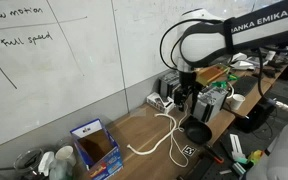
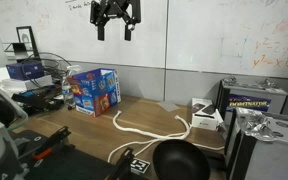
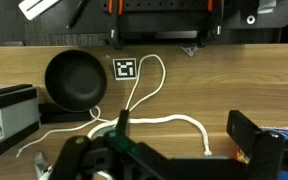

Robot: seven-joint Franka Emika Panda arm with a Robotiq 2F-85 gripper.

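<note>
My gripper (image 2: 114, 32) hangs high above the table, its two fingers spread well apart with nothing between them. In the wrist view the open gripper shows from above, over a long white rope (image 3: 162, 119) that lies in loose bends on the wood. Part of the rope is hidden behind the left finger. A round black pan (image 3: 74, 80) rests left of the rope. The same pan (image 2: 181, 160) and rope (image 2: 149, 133) lie flat in the second exterior view.
An open blue and red box (image 2: 94, 92) stands at the table's left. Silver cases (image 2: 259, 145) and a white box (image 2: 205, 114) line the right side. A printed marker (image 3: 125, 69) lies beside the pan. Bare wood (image 3: 234, 80) shows right of the rope.
</note>
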